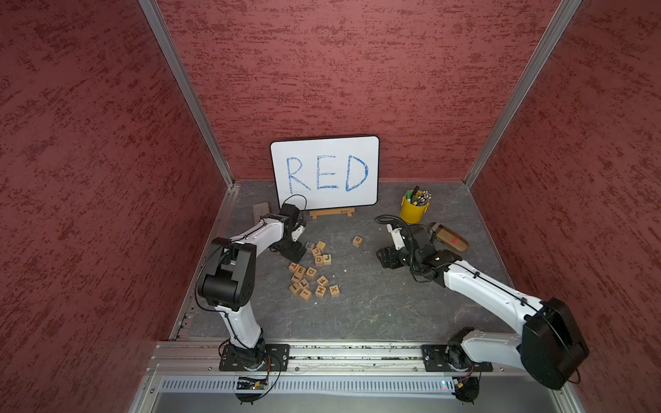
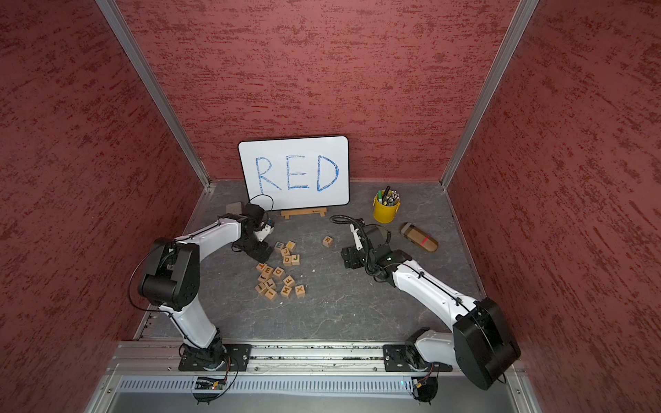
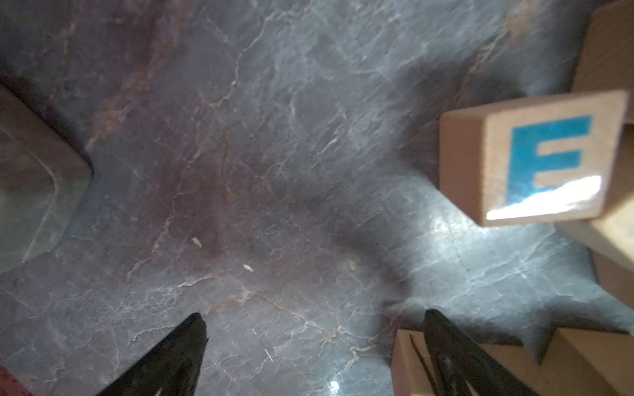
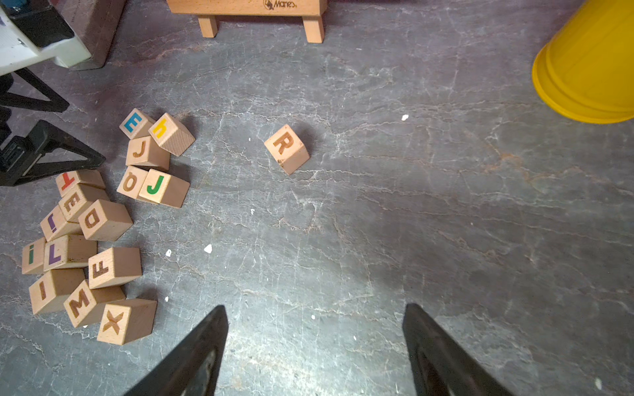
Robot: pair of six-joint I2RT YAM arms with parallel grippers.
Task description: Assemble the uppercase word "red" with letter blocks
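In the right wrist view the R block (image 4: pixel 282 145) sits by itself on the table, apart from the cluster. A blue E block is at the cluster's back; it fills the right of the left wrist view as the E block (image 3: pixel 554 158). Another E block (image 4: pixel 74 199) and a D block (image 4: pixel 99 219) lie farther forward among the letters. My left gripper is open, low over the table left of the blue E, with bare table between its fingers. Empty and open, my right gripper hovers above clear table, right of the R block.
A whiteboard (image 1: pixel 327 172) reading RED stands at the back. To the right are a yellow bucket (image 1: pixel 413 208) of pens and a brown eraser-like object (image 1: pixel 451 238). A grey block (image 1: pixel 261 211) stands behind the left arm. Mid-table is free.
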